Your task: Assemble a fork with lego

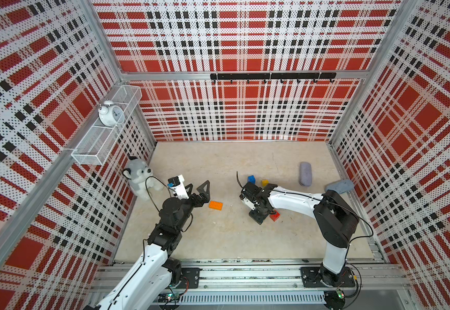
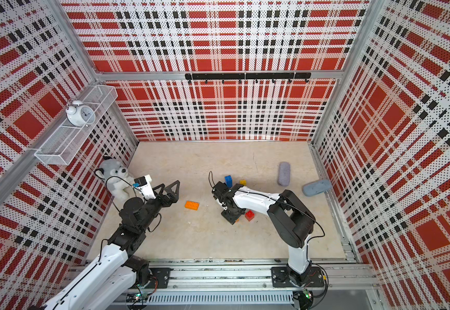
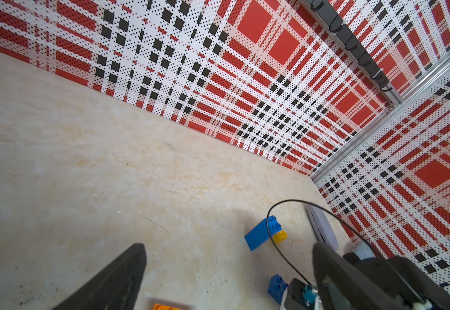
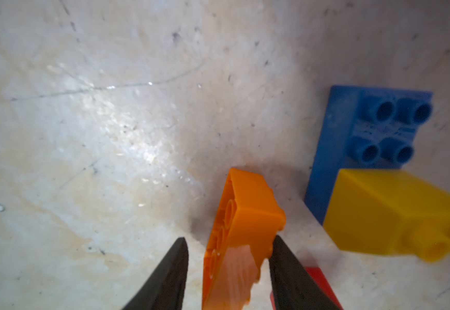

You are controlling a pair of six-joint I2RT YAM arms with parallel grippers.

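Observation:
In the right wrist view, an orange brick [image 4: 253,201] stands on its side between the fingers of my right gripper. The fingers are parted around it, with a clear gap at the left finger. A yellow brick [image 4: 374,206] overlaps a studded blue brick [image 4: 333,134]; whether they are joined, I cannot tell. Close behind the right finger is a red brick [image 4: 322,289]. A second orange brick [image 1: 215,205] lies flat on the table near my left gripper [image 1: 198,187], which is raised and open, holding nothing. Another blue brick [image 1: 251,178] stands farther back.
Two grey-purple pouches [image 1: 305,174] lie at the right rear. A plush toy [image 1: 138,173] leans at the left wall, below a wire shelf [image 1: 93,144] with an alarm clock. Bare table spans the middle and back left.

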